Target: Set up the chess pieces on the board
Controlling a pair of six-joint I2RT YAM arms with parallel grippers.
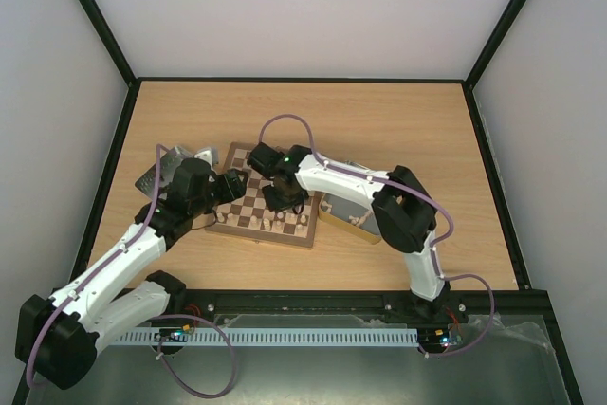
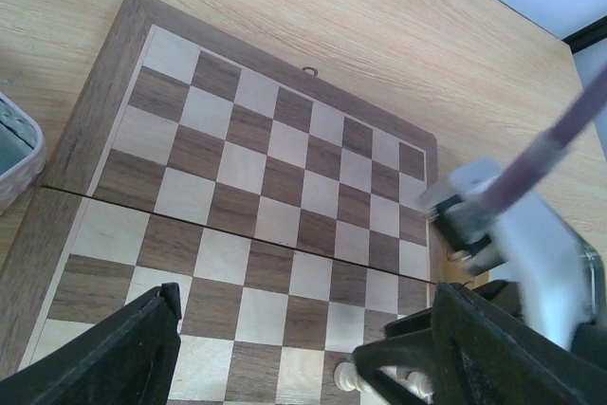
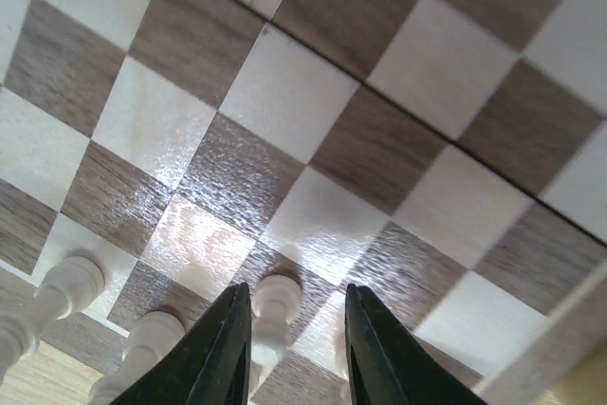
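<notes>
The wooden chessboard lies mid-table with white pieces along its near edge. My left gripper hovers over the board's left part, open; in the left wrist view its fingers frame mostly empty squares. My right gripper is open low over the board, its fingertips either side of a white pawn. More white pieces stand to its left in the right wrist view, and another is partly hidden behind the right finger.
A grey tray with pieces sits right of the board, under my right arm. A container is at the left. The back and right of the table are otherwise clear.
</notes>
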